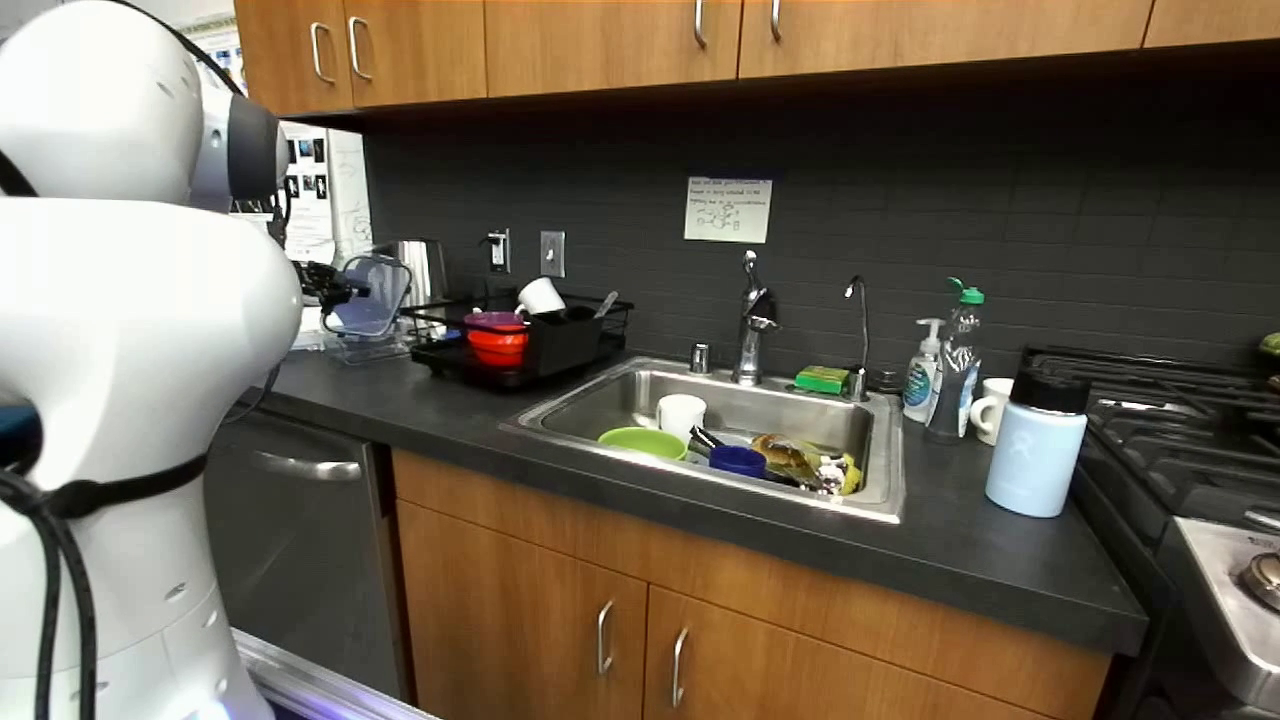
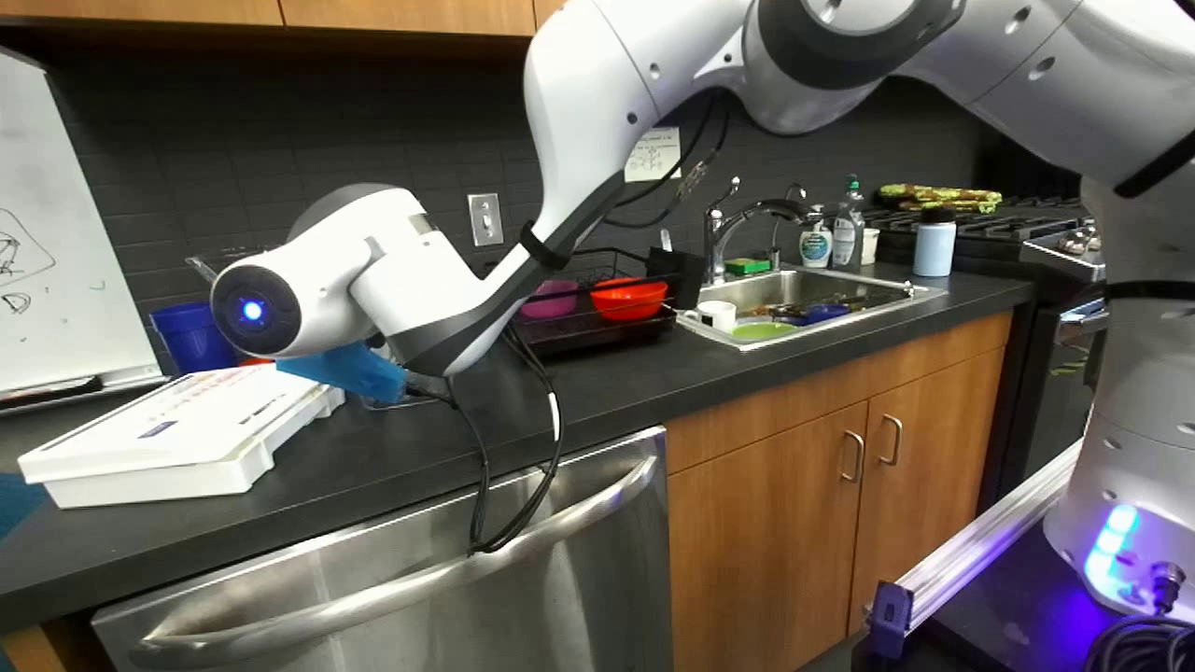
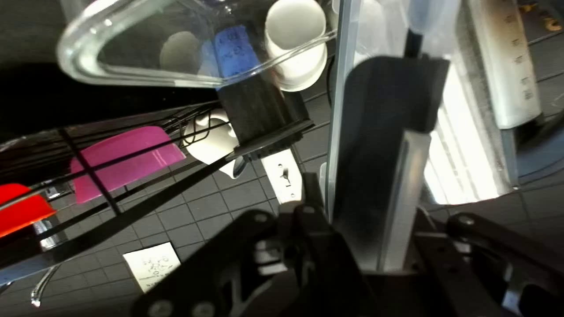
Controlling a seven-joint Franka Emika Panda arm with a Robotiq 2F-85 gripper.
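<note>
In exterior view 1, my gripper (image 1: pixel 342 288) is at the far left, shut on a clear plastic lid (image 1: pixel 377 300). The lid is rounded at its corners and stands tilted on edge above the counter. Just below it sits a clear container (image 1: pixel 365 349); whether the two touch cannot be told. In the wrist view, the gripper has the lid (image 3: pixel 336 121) nearly edge-on between its fingers. A clear rim (image 3: pixel 132 79) also shows at upper left. Exterior view 2 hides the fingers behind the arm.
A steel kettle (image 1: pixel 420 270) stands close behind the lid. To the right is a black dish rack (image 1: pixel 576 342) with red and purple bowls and a white mug. A white box (image 2: pixel 168 437) lies on the counter near the wrist. The sink (image 1: pixel 882 444) holds dishes.
</note>
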